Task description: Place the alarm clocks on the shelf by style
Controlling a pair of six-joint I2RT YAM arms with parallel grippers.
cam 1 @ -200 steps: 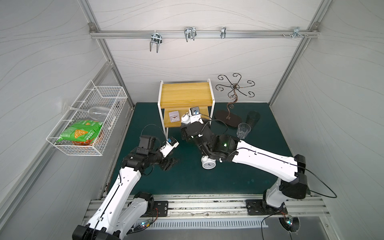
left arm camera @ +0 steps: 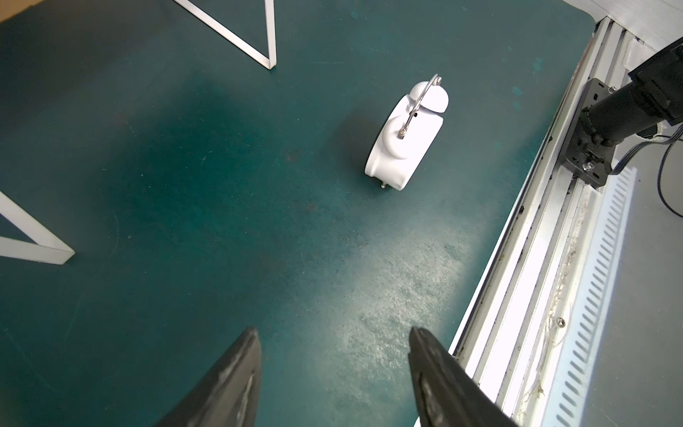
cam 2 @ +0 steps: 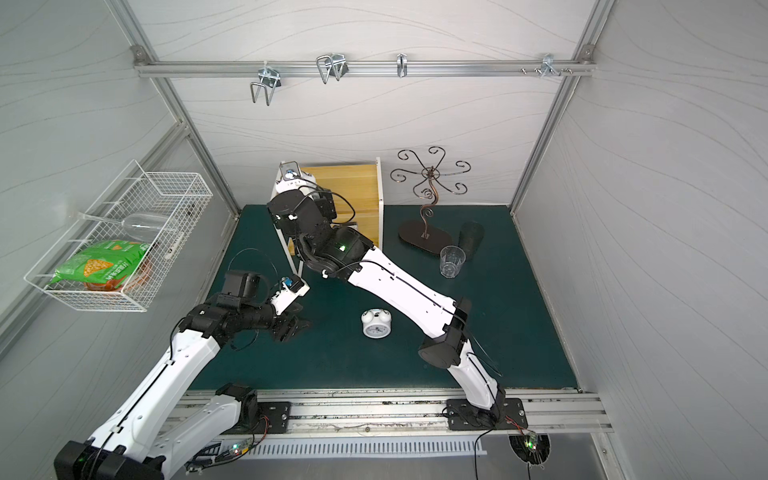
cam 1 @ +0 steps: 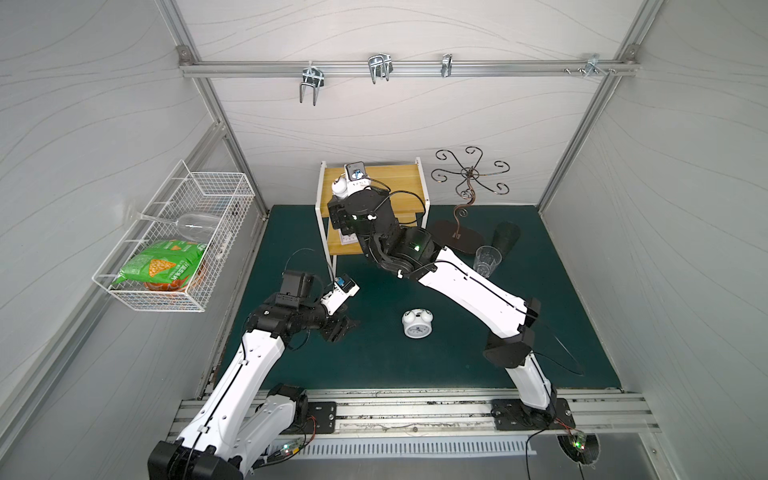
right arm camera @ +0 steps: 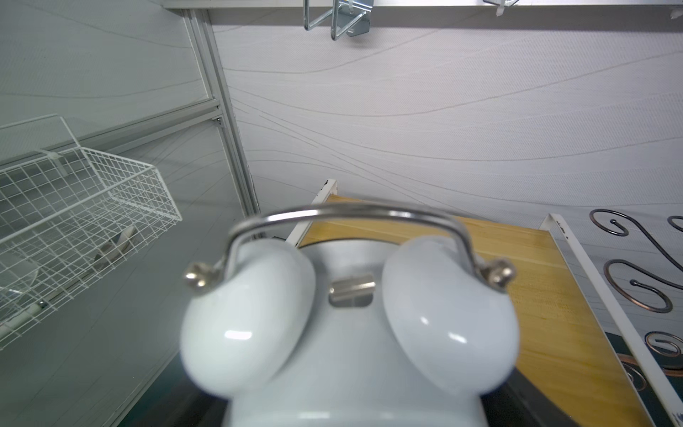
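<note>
A white twin-bell clock (right arm camera: 448, 320) fills the bottom of the right wrist view, at the upper shelf (right arm camera: 548, 327). My right gripper is open around it, its fingers mostly hidden behind the clock; contact is unclear. Another white twin-bell clock (cam 1: 417, 324) stands on the green table (left arm camera: 249, 213), between the arms. My left gripper hangs open over the table with nothing between its fingers. The square clock seen earlier on the lower shelf is mostly hidden behind the right arm.
A wire basket (cam 1: 228, 184) with a green bag hangs on the left wall. A scrolled metal stand (cam 1: 456, 232), a glass (cam 1: 486, 260) and a dark cup (cam 1: 505, 240) stand right of the shelf. The table's front middle is mostly clear.
My right gripper and the white clock at it have moved up and left, from before the lower shelf to the upper shelf. The left arm is nearly still.
</note>
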